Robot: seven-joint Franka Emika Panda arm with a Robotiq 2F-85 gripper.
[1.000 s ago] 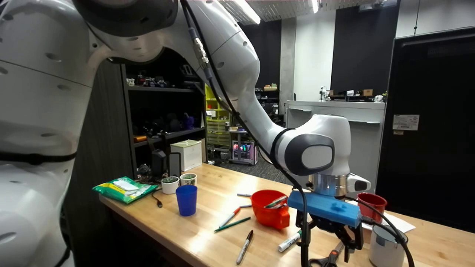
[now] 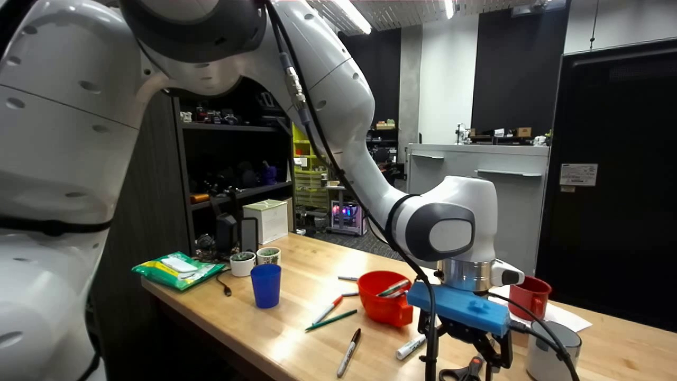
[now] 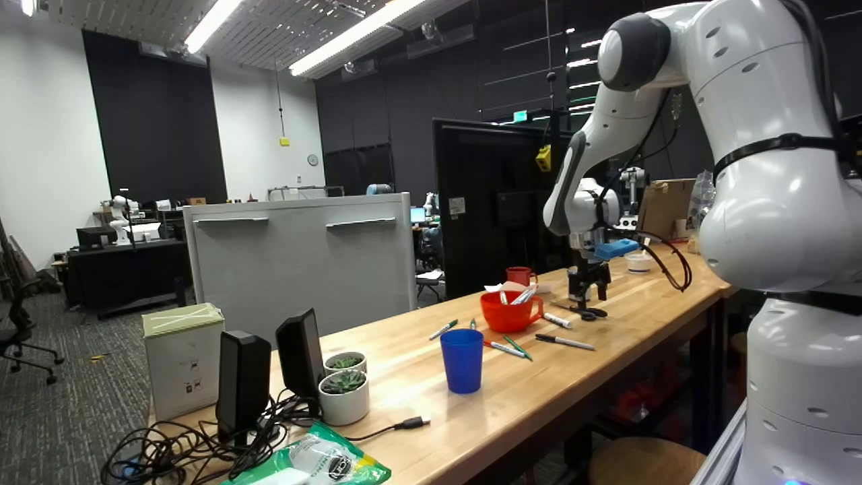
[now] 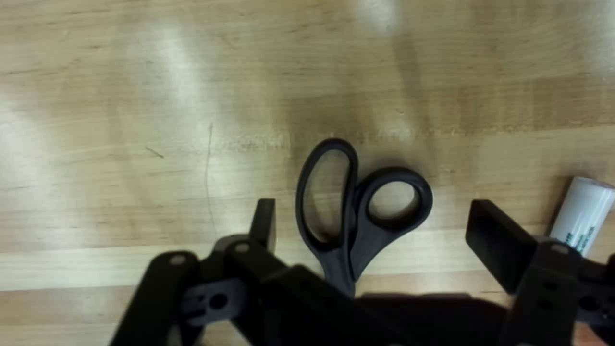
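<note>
In the wrist view my gripper stands open, its two fingers wide apart. Black-handled scissors (image 4: 349, 253) lie flat on the wooden table, their handle loops in the gap between the fingers and touching neither as far as I can see. The blades are hidden beneath the gripper body. In exterior view 1 the scissors (image 2: 466, 372) show under the gripper, low over the table; exterior view 2 has the gripper (image 3: 588, 292) just above the scissors (image 3: 590, 312).
A white marker (image 4: 583, 214) lies beside the right finger. Close by are a red bowl (image 2: 382, 311) holding markers, a white-grey mug (image 2: 552, 355) and a red mug (image 2: 530, 296). Several pens lie loose around the bowl. A blue cup (image 2: 265, 289) stands farther left.
My gripper has come down closer to the table and shifted slightly left in exterior view 1. The scissors and the other objects have stayed in place.
</note>
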